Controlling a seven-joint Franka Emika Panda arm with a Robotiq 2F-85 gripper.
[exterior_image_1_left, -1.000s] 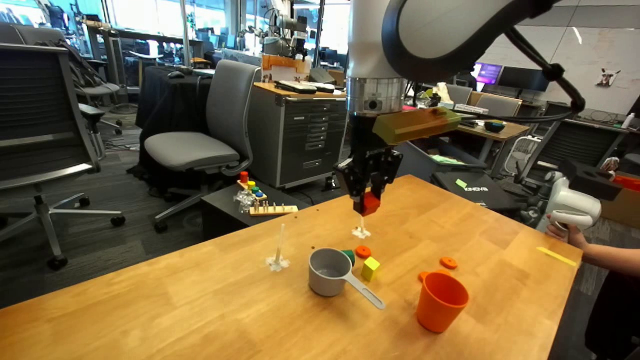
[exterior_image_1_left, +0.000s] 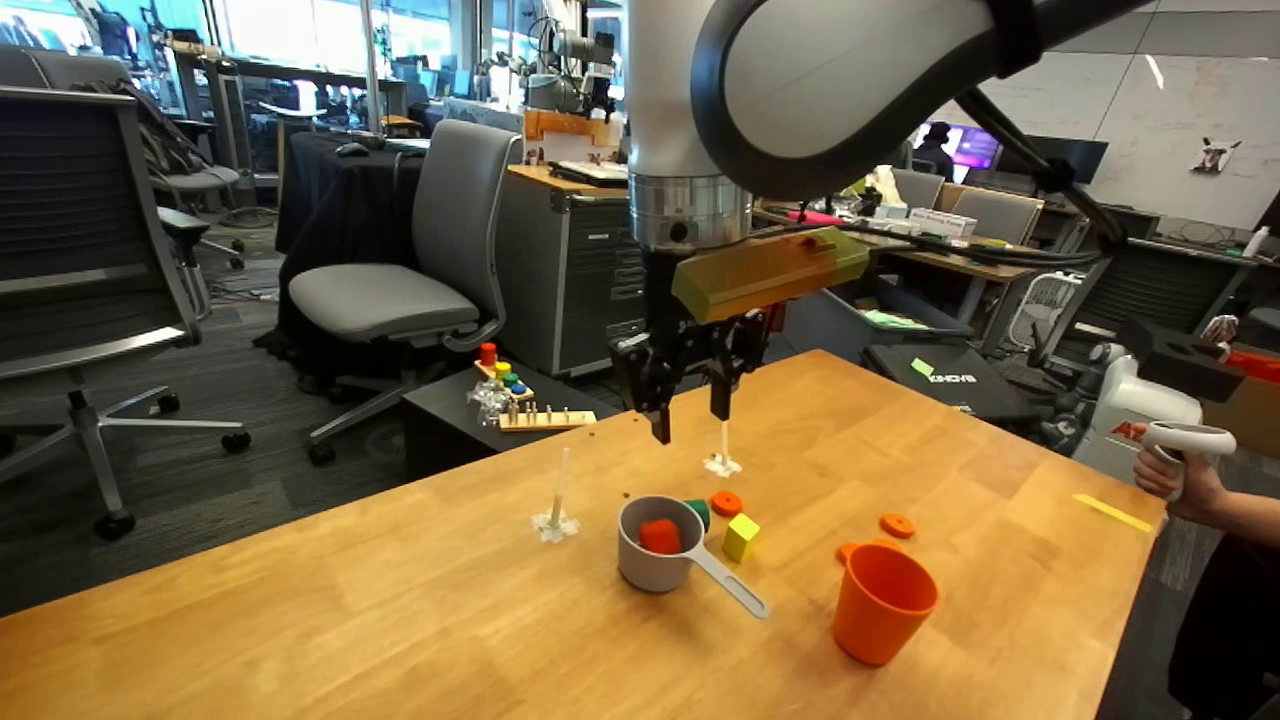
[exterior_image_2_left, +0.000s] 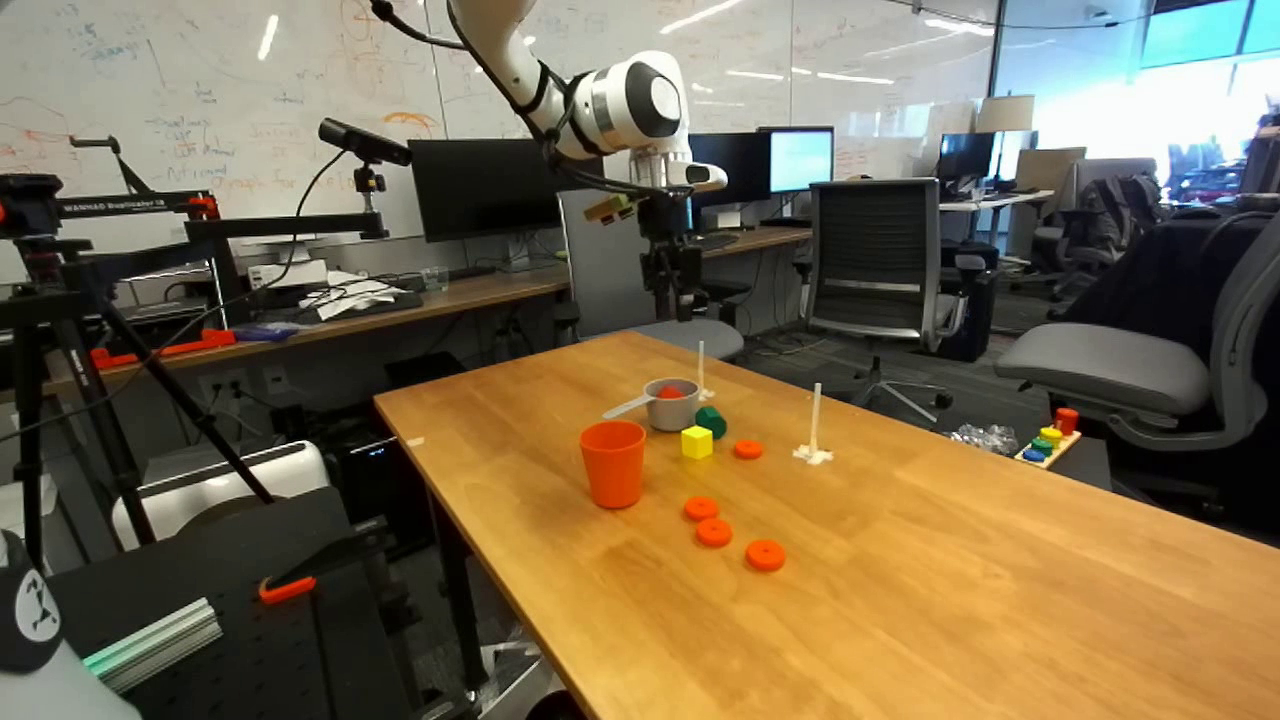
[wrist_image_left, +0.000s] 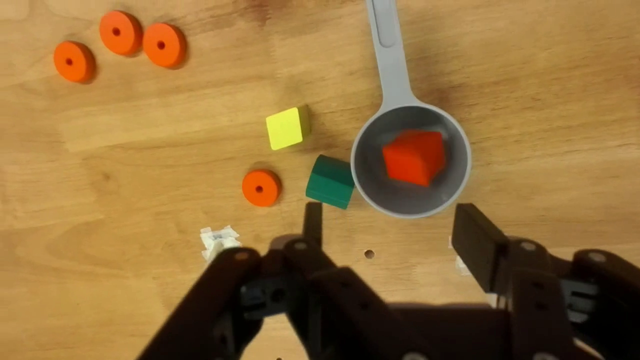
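Note:
A red block (wrist_image_left: 414, 157) lies inside the grey measuring cup (wrist_image_left: 393, 84), well within its walls. High above the table, my gripper (exterior_image_1_left: 693, 422) has its fingers spread with nothing between them. In the wrist view its fingertips (wrist_image_left: 312, 221) appear just below the cup's rim in the picture, one to each side. Touching or very close to the cup's outer wall is a green block (wrist_image_left: 331, 182). A yellow block (wrist_image_left: 286, 128) sits apart from it, near an orange disc (wrist_image_left: 261, 188).
The orange cup (exterior_image_2_left: 613, 463) stands upright near more orange discs (exterior_image_2_left: 765, 554). Two thin white pegs (exterior_image_1_left: 560, 486) rise from the table on taped bases. Much of the table (exterior_image_2_left: 960, 576) is bare.
A second ago the gripper was shut on the red block, above an empty grey cup. Now the block is in the cup, and the gripper has opened and shifted left in exterior view 1.

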